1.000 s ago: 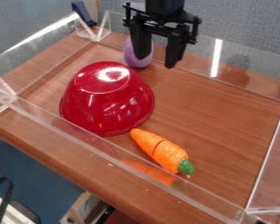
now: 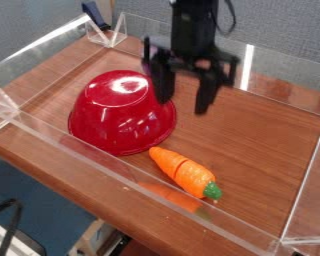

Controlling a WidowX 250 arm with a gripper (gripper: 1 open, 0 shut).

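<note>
My black gripper (image 2: 184,72) hangs at the upper middle, blurred, its two fingers apart above the wooden floor of the tray, with nothing visible between them. Just left of and below it sits an upturned shiny red bowl (image 2: 120,115). An orange carrot (image 2: 184,169) with a green tip lies below the bowl, toward the front right.
Clear walls (image 2: 302,180) enclose the wooden surface (image 2: 250,150). The right part of the surface is free, as is a strip at the back left. A dark cable and hardware show beyond the front left edge.
My gripper has moved down and slightly forward, and now hides the purple object that stood behind the bowl. The bowl and carrot have not moved.
</note>
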